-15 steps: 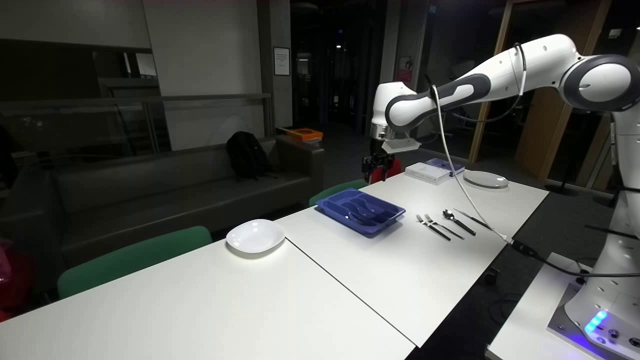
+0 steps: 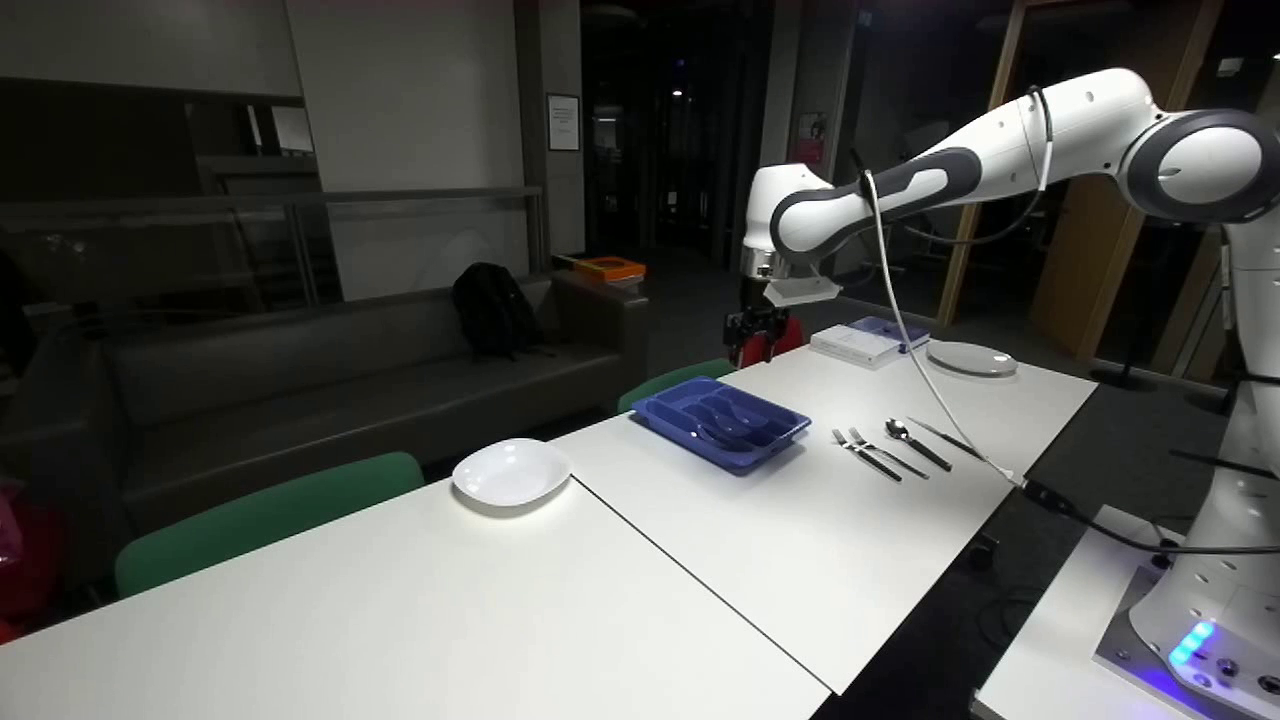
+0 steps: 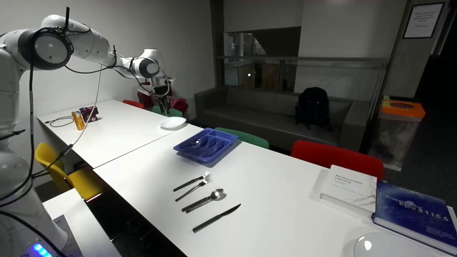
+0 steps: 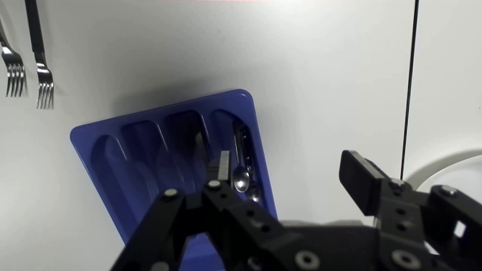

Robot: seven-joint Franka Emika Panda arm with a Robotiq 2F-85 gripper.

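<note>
My gripper is open and hangs above the table, its fingers wide apart with nothing between them. Beneath it lies the blue cutlery tray (image 4: 176, 103), its lower part hidden behind the gripper in the wrist view. Small spoons (image 4: 241, 180) lie in the tray's right compartment, and fork tines (image 4: 199, 139) show in the one beside it. On the bare table are two forks (image 3: 191, 182), spoons (image 3: 216, 194) lying together and a knife (image 3: 217, 218). A white bowl (image 2: 512, 473) stands past the table seam from the tray.
Two books (image 3: 349, 190) and a grey-white plate (image 2: 970, 358) occupy the far end. An orange can (image 3: 78, 120) and a dark red box (image 3: 89, 114) stand on the other table. Much of the white tabletop (image 2: 396, 612) is clear.
</note>
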